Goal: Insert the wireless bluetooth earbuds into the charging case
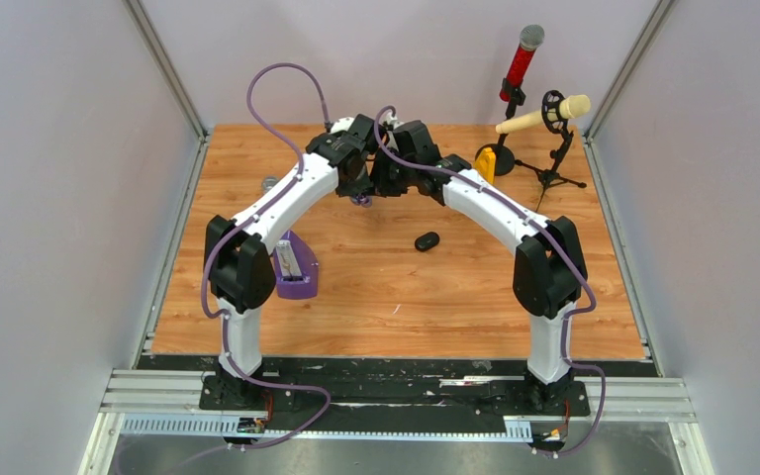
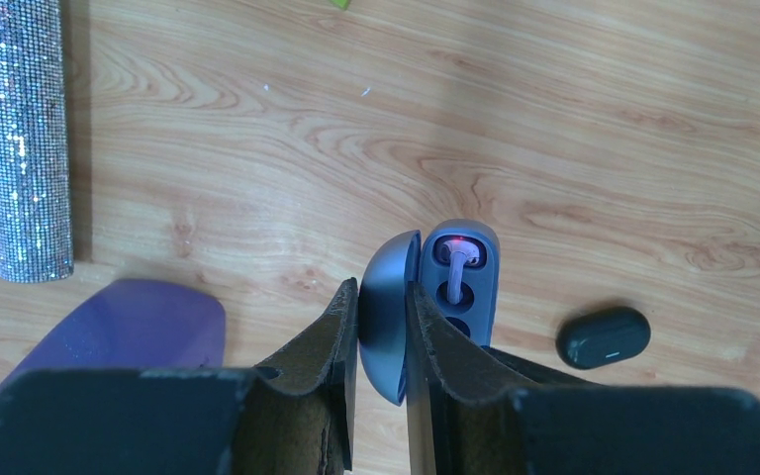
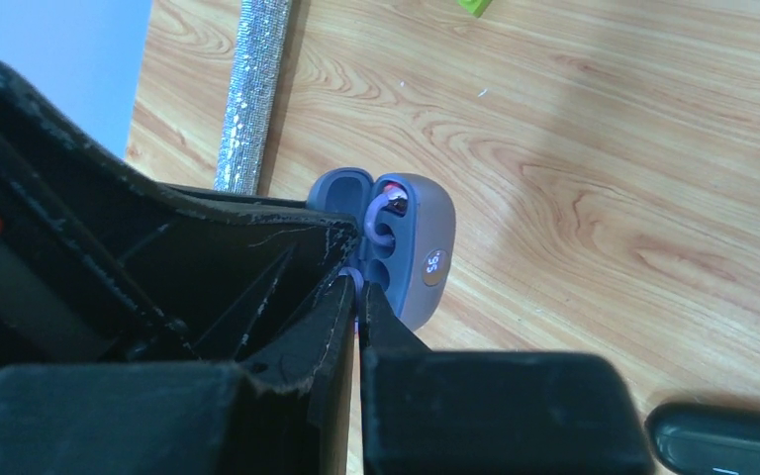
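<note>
The open blue charging case [image 2: 470, 282] hangs over the table, with my left gripper shut on its lid [image 2: 386, 322]. One purple earbud [image 2: 458, 259] sits in a slot of the case, and a small red light glows beside it. In the right wrist view, my right gripper is shut on a second earbud [image 3: 353, 276], of which only a purple edge shows. That edge is close against the case [image 3: 426, 247], by its lower slot; whether it touches cannot be told. From above, both grippers meet and mostly hide the case [image 1: 361, 200].
A black oval object [image 1: 427, 241] lies on the table right of the case. The purple holder [image 1: 302, 282] stands at the left, near a glittery silver cylinder [image 2: 25, 139]. A red microphone [image 1: 522, 64] and a tripod [image 1: 559, 153] occupy the back right. The table's front middle is clear.
</note>
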